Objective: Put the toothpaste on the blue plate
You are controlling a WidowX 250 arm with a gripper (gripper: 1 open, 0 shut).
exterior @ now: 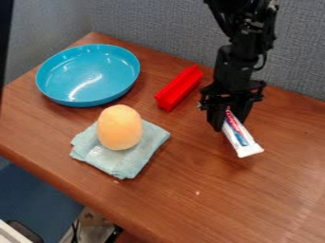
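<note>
On the right of the table, the toothpaste [241,139], a white tube with red and blue print, slants with its wide end toward the front right. My black gripper [229,111] comes down over the tube's far end and hides it. How far apart the fingers stand, and whether they press on the tube, cannot be made out. The blue plate [87,75] is empty at the back left, well away from the tube.
Between plate and gripper lies a red box-like object [180,87]. An orange round object [120,127] rests on a folded light-blue cloth [124,158] at front left. The front right of the table [216,209] is bare.
</note>
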